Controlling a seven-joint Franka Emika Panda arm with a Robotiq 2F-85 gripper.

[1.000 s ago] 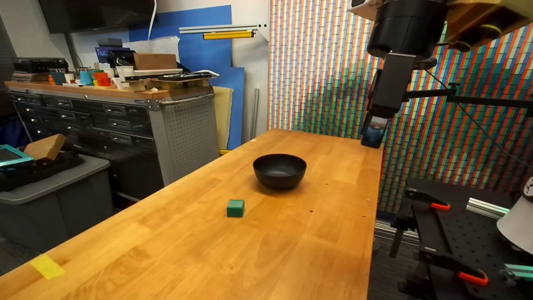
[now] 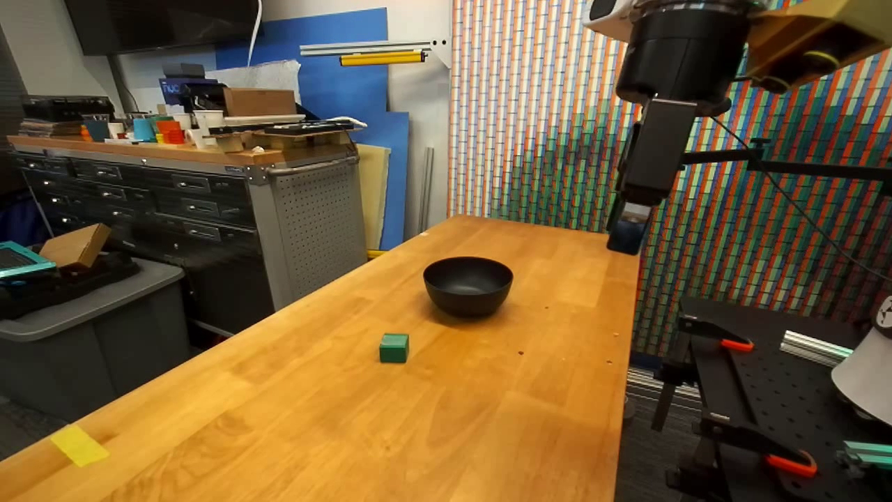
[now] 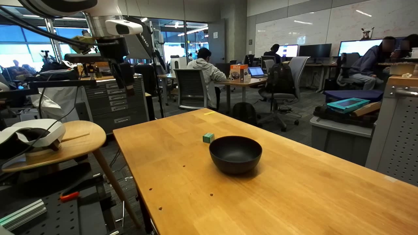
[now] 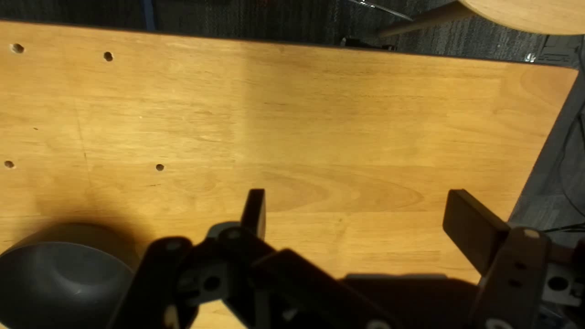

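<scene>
Wide apart in the wrist view, the two fingers [image 4: 472, 230] of my gripper have only bare table below and between them. From the side, the gripper [image 2: 627, 230] hangs in the air toward the table's right edge, well above the surface. A black bowl [image 2: 468, 287] stands upright on the table; its inside looks empty. The bowl [image 4: 66, 279] is partly cut off at the lower left of the wrist view. A small green cube [image 2: 394, 348] rests on the wood beside the bowl, not touching it. In the wrist view the cube is not visible.
Most of the wooden table [image 3: 313, 195] is clear. Yellow tape [image 2: 79, 445] marks one edge. A black cart [image 2: 778, 376] and a round wooden stool [image 3: 84, 137] stand beside the table. A drawer cabinet [image 2: 167, 209] is on the other side.
The gripper has shifted very slightly to the right and down in exterior view 1. The bowl and the green cube stay in the same places.
</scene>
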